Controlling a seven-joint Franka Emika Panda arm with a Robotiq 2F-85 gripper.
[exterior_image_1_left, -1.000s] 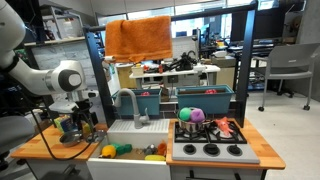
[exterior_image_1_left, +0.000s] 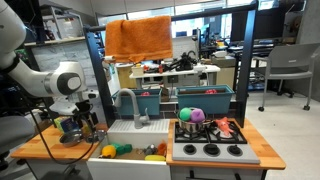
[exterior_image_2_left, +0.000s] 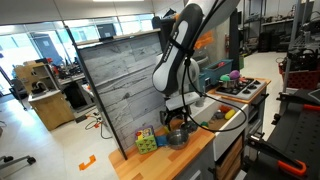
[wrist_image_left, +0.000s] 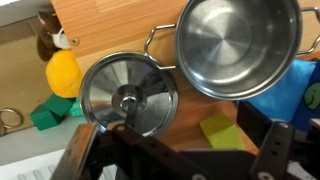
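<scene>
A steel pot (wrist_image_left: 235, 45) with wire side handles sits at the upper right in the wrist view, and its inside looks empty. Beside it, to the left, a round lid (wrist_image_left: 128, 92) with a dark knob lies close to the pot's handle. My gripper is open, its dark fingers spread apart at the bottom of that view with the lid and the counter showing between them. From the side, the gripper (exterior_image_2_left: 181, 110) hangs above the pot (exterior_image_2_left: 177, 139) on the wooden counter. In the first exterior view the pot (exterior_image_1_left: 71, 139) is at the left, below the arm.
Around the lid lie a yellow toy (wrist_image_left: 63, 74), a green block (wrist_image_left: 47, 112) and a brown figure (wrist_image_left: 50, 36). A yellow-green block (wrist_image_left: 221, 132) is below the pot. A sink with a faucet (exterior_image_1_left: 134, 105) and a stove (exterior_image_1_left: 212, 145) stand to the right.
The arm sits very slightly lower than before. Pot, sink and stove look unchanged.
</scene>
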